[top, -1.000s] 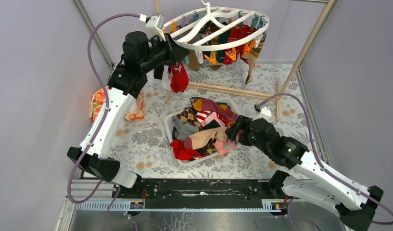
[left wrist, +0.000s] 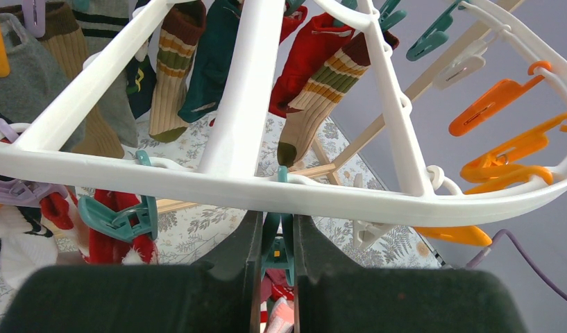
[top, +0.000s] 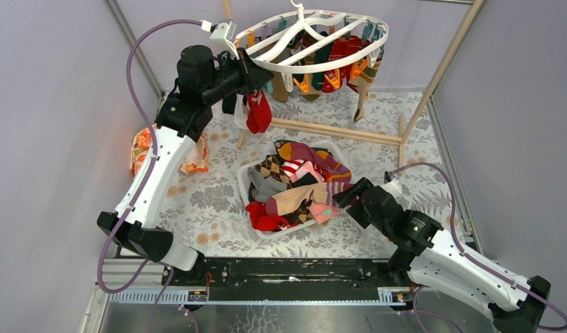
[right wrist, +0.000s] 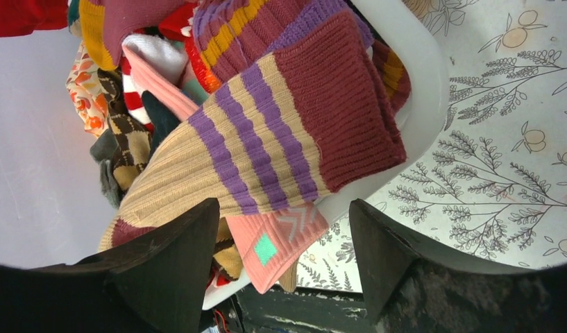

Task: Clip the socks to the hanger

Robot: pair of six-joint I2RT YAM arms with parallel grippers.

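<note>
The white round hanger (top: 336,64) carries coloured clips, several with socks. My left gripper is raised at its front rim, shut on a teal clip (left wrist: 280,257) hanging there. A white basket (right wrist: 422,83) of mixed socks sits below. My right gripper is open at the basket's right side, over a cream sock (right wrist: 246,139) with purple stripes and a maroon cuff. A pink sock (right wrist: 273,250) lies under that one.
A wooden frame (top: 447,55) stands behind the hanger. An orange-patterned cloth (top: 141,149) lies at the left. The patterned floor right of the basket is clear.
My right gripper moved right and down, over the striped sock. The left arm has stayed still.
</note>
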